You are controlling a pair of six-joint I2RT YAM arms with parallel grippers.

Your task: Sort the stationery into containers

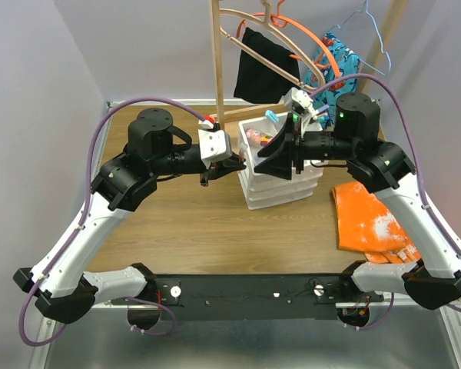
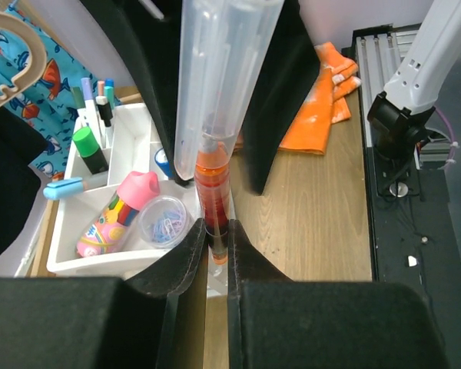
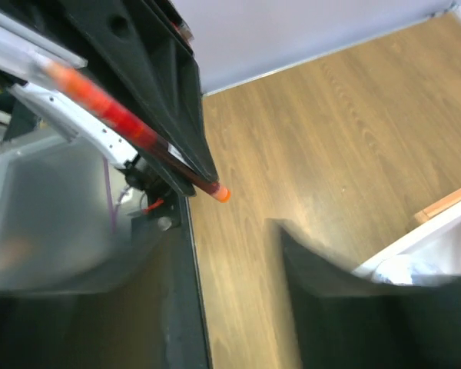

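A slim tube like a pen, clear at one end and red-orange at the other (image 2: pixel 213 181), is gripped by my left gripper, shut on its red end. The clear part rises toward the camera in the left wrist view. Right behind it in that view are the dark, parted fingers (image 2: pixel 280 92) of my right gripper (image 1: pixel 278 166), one to each side. In the right wrist view these fingers are blurred and apart, with bare floor between them; the tube (image 3: pixel 100 100) lies off to their left. Beyond the grippers stands a white divided container (image 1: pixel 280 196).
Inside the container are a pink-capped bottle (image 2: pixel 119 211), a round tub of clips (image 2: pixel 164 221), a green-capped marker (image 2: pixel 88 147) and several pens. A wooden rack (image 1: pixel 217 61) with hung cloths stands behind; orange cloth (image 1: pixel 373 219) lies right. The wooden surface at left is clear.
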